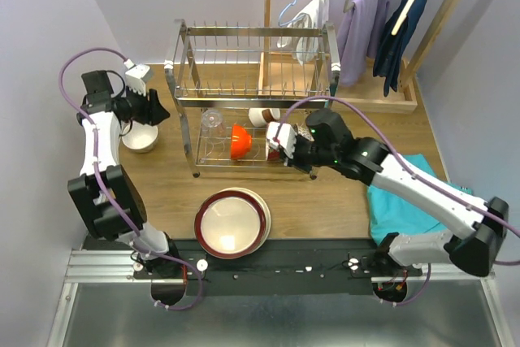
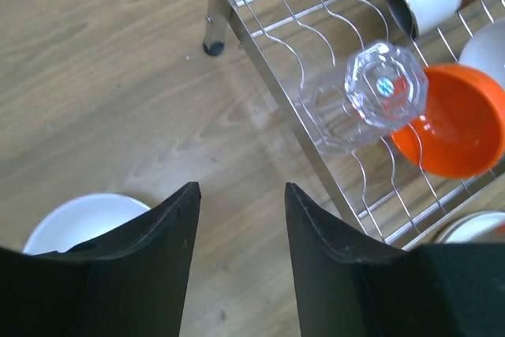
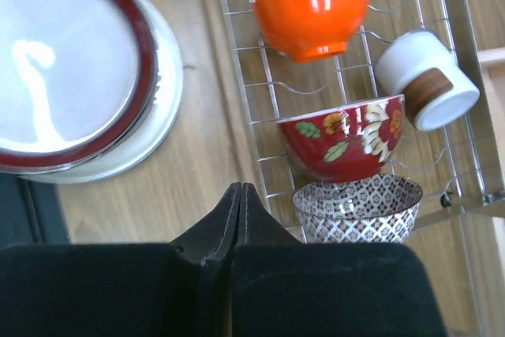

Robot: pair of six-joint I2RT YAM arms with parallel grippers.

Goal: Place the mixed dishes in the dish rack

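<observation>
My left gripper (image 1: pixel 154 107) hangs empty and open above a white bowl (image 1: pixel 140 140) left of the steel rack (image 1: pixel 244 103). My right gripper (image 1: pixel 288 160) is shut, empty, over the rack's right front. The lower tier holds a clear glass (image 2: pixel 367 96), an orange bowl (image 1: pixel 240 140), a white-and-brown mug (image 3: pixel 426 80), a red floral bowl (image 3: pixel 339 140) and a patterned bowl (image 3: pixel 355 215). In front of the rack lie stacked plates (image 1: pixel 230 225), the top one red-rimmed.
The upper tier looks empty. A teal cloth (image 1: pixel 406 209) lies at the right. Clothes (image 1: pixel 357 38) hang at the back right. Bare wood lies behind and beside the plates.
</observation>
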